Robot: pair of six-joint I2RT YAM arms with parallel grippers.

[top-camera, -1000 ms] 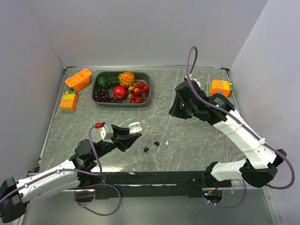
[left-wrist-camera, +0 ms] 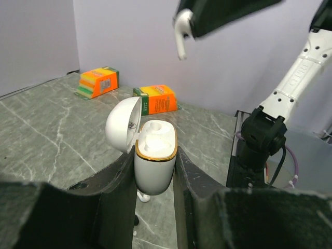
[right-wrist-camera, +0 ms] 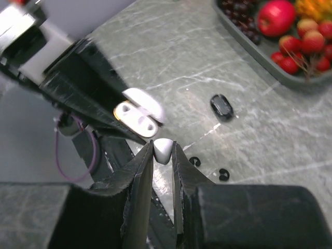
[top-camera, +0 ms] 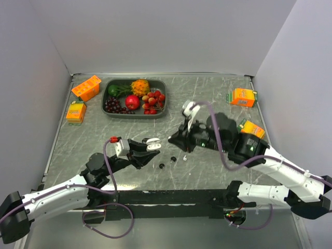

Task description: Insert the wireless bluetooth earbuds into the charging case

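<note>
My left gripper is shut on the white charging case, whose lid stands open and whose two earbud wells face up. My right gripper is shut on a white earbud, held above and to the right of the case, apart from it. In the left wrist view that earbud hangs high over the case. Small black pieces and a small white piece lie on the grey table.
A grey tray of fruit and vegetables stands at the back. Orange cartons sit along both sides. A dark oval object lies on the table beside the case. The middle of the table is fairly clear.
My right arm has swung left and toward the front, bringing the earbud closer to the case. The left gripper with the case has shifted slightly right and down in the top view.
</note>
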